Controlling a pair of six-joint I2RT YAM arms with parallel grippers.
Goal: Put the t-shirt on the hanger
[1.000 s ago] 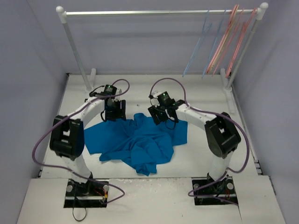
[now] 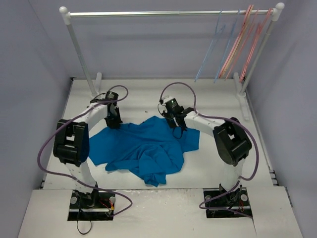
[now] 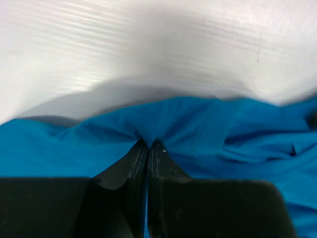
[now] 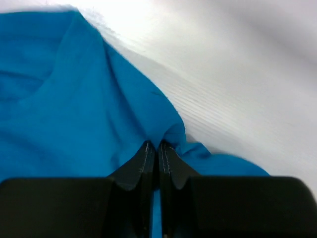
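Observation:
A blue t-shirt lies spread and rumpled on the white table. My left gripper is at its upper left edge, and in the left wrist view its fingertips are shut on a pinched fold of the fabric. My right gripper is at the upper right part, and in the right wrist view its fingertips are also shut on the cloth's edge. Blue and pink hangers hang at the right end of the rail.
A white rack with a horizontal rail stands over the back of the table, its feet at both sides. The table is bare between the shirt and the back.
Both grippers have shut on the shirt. The left has shifted slightly left, and the shirt's top edge between them is drawn a little straighter and higher.

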